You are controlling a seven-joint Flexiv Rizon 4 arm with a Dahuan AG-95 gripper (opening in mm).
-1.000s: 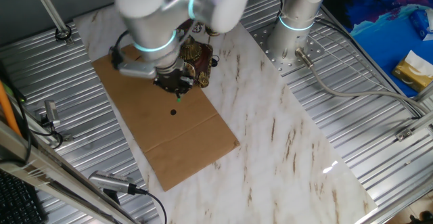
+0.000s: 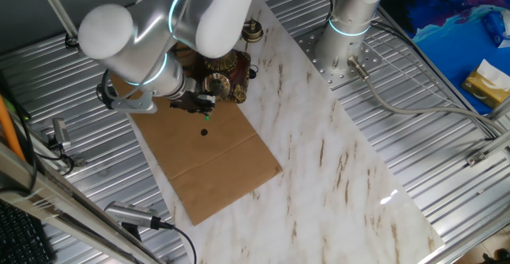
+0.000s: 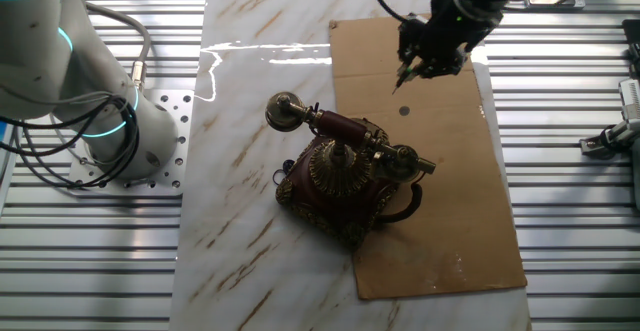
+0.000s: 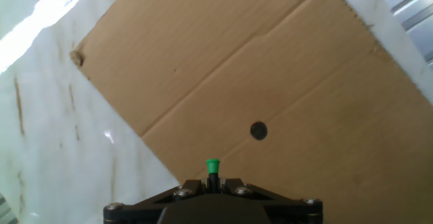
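My gripper is shut on a thin dark tool with a green end (image 4: 213,164), which sticks out past the fingers at the bottom of the wrist view. In exterior view 2 the tool (image 3: 404,76) points obliquely down over the brown cardboard (image 3: 450,201). A small black disc (image 4: 258,130) lies flat on that cardboard, ahead and to the right of the green end in the wrist view, with a gap between them. An ornate vintage telephone (image 3: 338,176) stands partly on the cardboard's edge, its handset across the top.
The marble-patterned board (image 2: 319,168) is bare beyond the cardboard. My own base (image 2: 344,49) stands beside it. A silver cylindrical device (image 2: 131,214) with a cable lies at the board's other side. A tissue box (image 2: 488,84) sits far right.
In exterior view 1 the arm's upper links have swung left and the wrist has tilted over. The green end has shifted only slightly, and the black disc and telephone stay put.
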